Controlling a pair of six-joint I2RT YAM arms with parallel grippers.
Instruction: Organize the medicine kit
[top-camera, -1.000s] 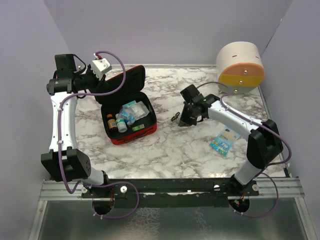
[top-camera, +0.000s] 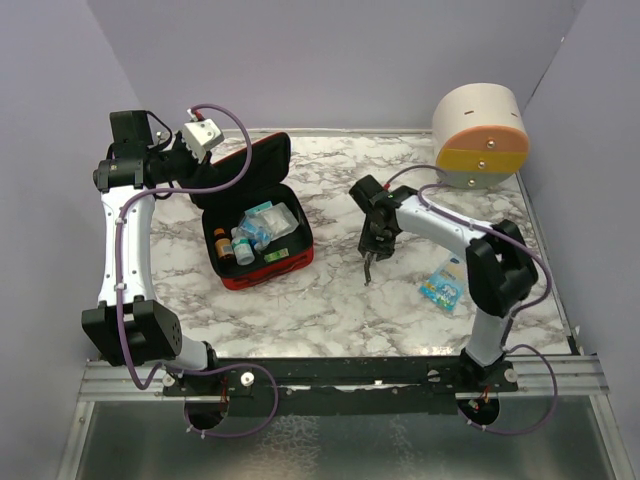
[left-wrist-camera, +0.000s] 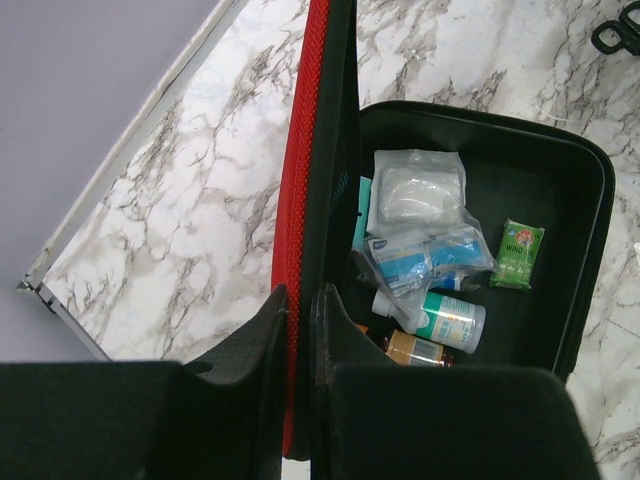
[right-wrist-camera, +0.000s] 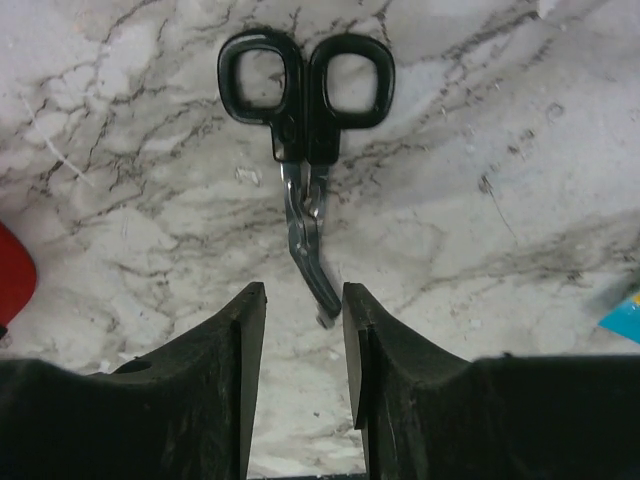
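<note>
The medicine case (top-camera: 270, 272) stands at the left of the table, holding bottles (left-wrist-camera: 448, 318), packets (left-wrist-camera: 425, 260) and a green wipes pack (left-wrist-camera: 517, 255). My left gripper is shut on the case's raised lid (left-wrist-camera: 300, 150). Black-handled scissors (right-wrist-camera: 305, 200) lie on the marble, right of the case. My right gripper is just above their blade end, fingers partly apart, with nothing seen held between them.
A blue packet (top-camera: 441, 286) lies at the right of the table, partly behind the right arm. A rounded white drawer box (top-camera: 478, 120) stands at the back right. The middle front is clear marble.
The right arm has shifted over the scissors, now a little left of where it was a second ago. The scissors appear turned since about a second ago. The left arm is practically still.
</note>
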